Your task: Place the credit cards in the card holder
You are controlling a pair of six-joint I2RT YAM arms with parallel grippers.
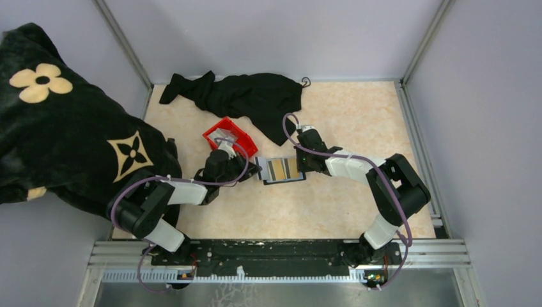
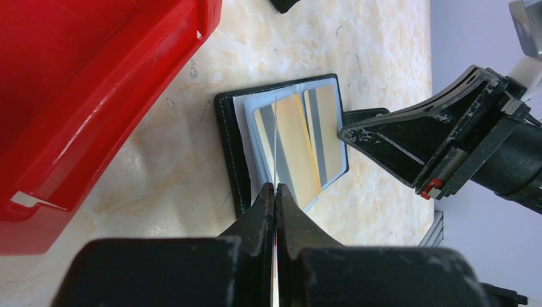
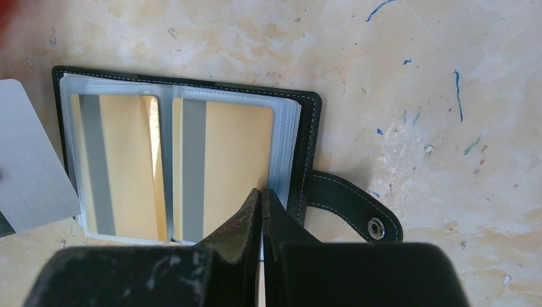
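The black card holder (image 3: pixel 303 147) lies open on the table, with tan grey-striped cards (image 3: pixel 233 153) in its clear sleeves. My left gripper is shut on a thin pale card, seen edge-on in the left wrist view, at the holder's left end. My right gripper is shut, its tips at the right edge of the right-hand card; nothing shows between its fingers.
A red box (image 2: pixel 108 77) with pale contents stands behind my left gripper. Black cloth (image 1: pixel 255 96) lies along the back. A dark patterned cushion (image 1: pixel 70 128) fills the left side. The front and back right are clear.
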